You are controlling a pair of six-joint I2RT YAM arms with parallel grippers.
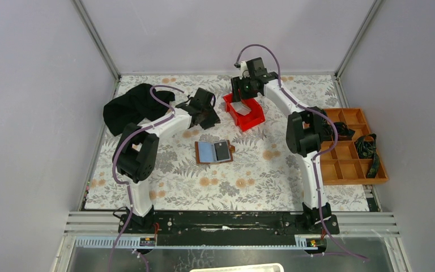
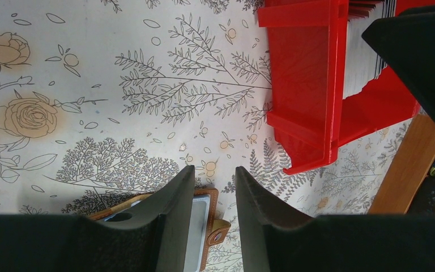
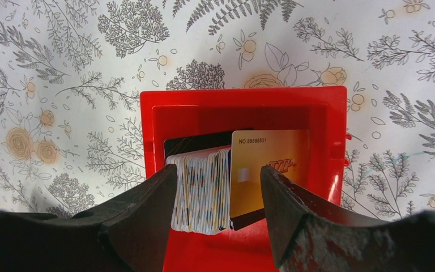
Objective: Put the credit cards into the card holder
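Observation:
A red tray (image 1: 249,119) holds a stack of cards (image 3: 201,192), with a gold card (image 3: 260,164) at its right side and a dark card behind. My right gripper hangs open over the stack, nothing seen held between its fingers. The brown card holder (image 1: 215,152) lies open in the middle of the table, partly visible low in the left wrist view. My left gripper is part open with nothing between its fingertips, left of the red tray and above the holder's far side.
A black cloth (image 1: 130,107) lies at the back left. A wooden compartment box (image 1: 348,170) with dark items stands at the right edge. The table front is clear.

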